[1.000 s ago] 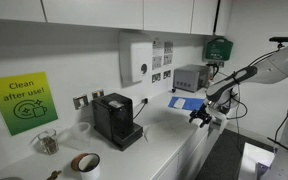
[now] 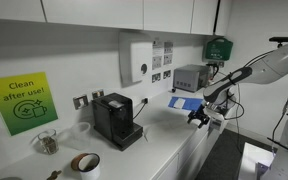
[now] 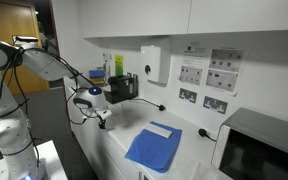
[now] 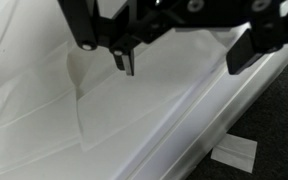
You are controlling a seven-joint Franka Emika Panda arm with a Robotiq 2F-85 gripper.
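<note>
Over the front edge of the white counter (image 2: 166, 138), my gripper stands open, with nothing between its fingers. Below it in the wrist view, a thin whitish, sheet-like item (image 4: 39, 105) lies on the counter; what it is cannot be made out. A blue cloth or mat (image 3: 155, 149) is spread on the counter, with a pale flat strip (image 3: 161, 130) across its far part. From exterior view 2, the gripper (image 3: 103, 123) is seen to the left of that cloth, apart from it.
Along the wall are a black coffee machine (image 2: 117, 119) and a microwave (image 3: 259, 139). A mug (image 2: 87, 166), a clear container (image 2: 81, 132) and a glass jar (image 2: 48, 142) stand at the near end. Mid-counter is largely clear. A white piece (image 4: 235, 152) lies on the dark floor.
The arm has shifted only slightly near the counter edge. Objects on the counter look unmoved.
</note>
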